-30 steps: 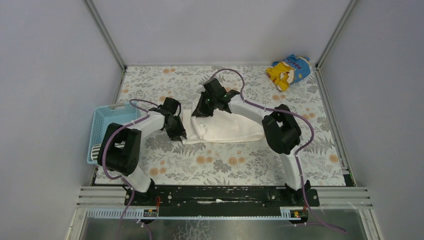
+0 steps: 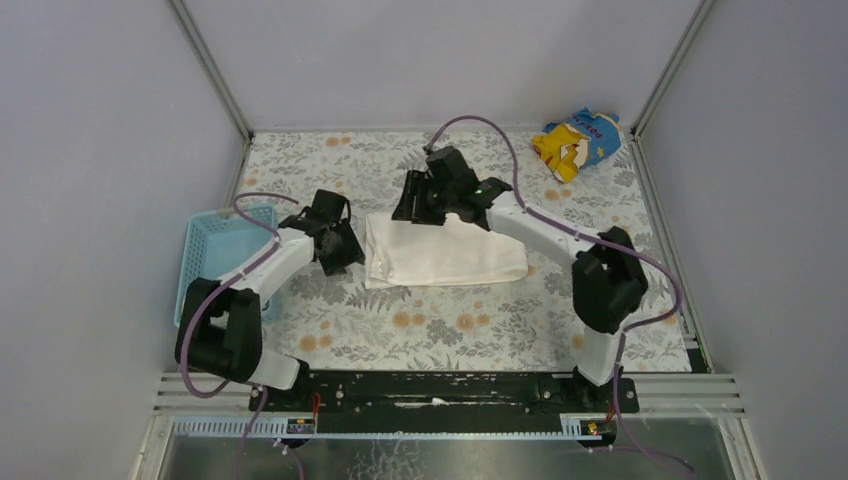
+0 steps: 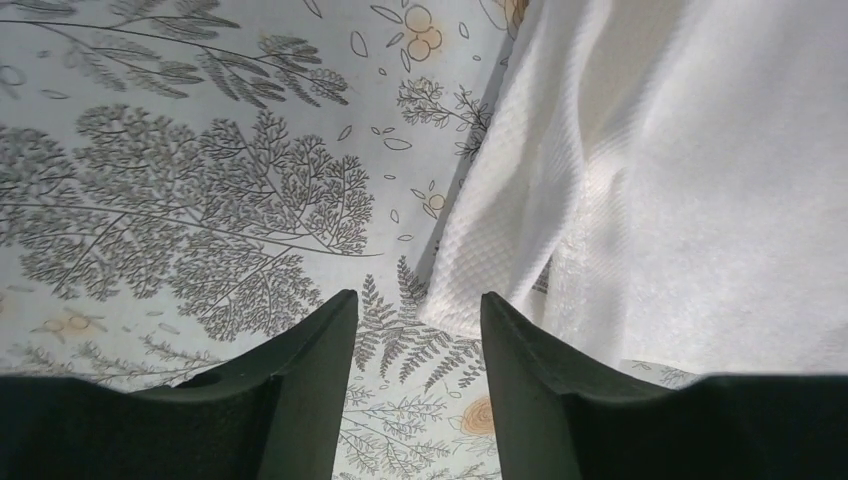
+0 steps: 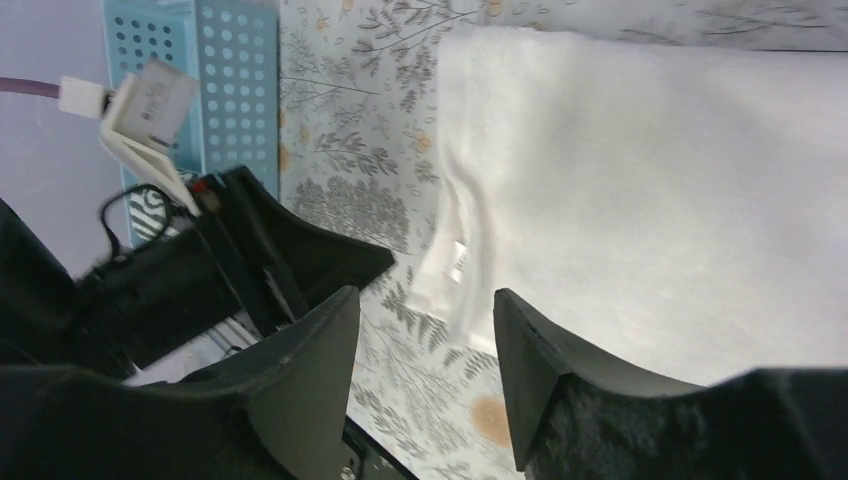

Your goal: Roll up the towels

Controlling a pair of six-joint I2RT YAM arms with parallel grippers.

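Note:
A white towel lies spread on the patterned cloth, its left edge bunched into a low fold. In the right wrist view the towel fills the right side, with that fold running down its left end. My left gripper is just left of the towel's near left corner, open, and nothing sits between its fingers. Above the towel's far left part hangs my right gripper, open as well, its fingers apart and empty.
A light blue basket stands at the left behind the left arm, with a striped towel in it. At the back right lies a crumpled blue and yellow bag. Bare cloth extends in front of the white towel.
My left gripper has backed off leftward from the towel's near corner. The right gripper let go of the towel's edge and rose to the right.

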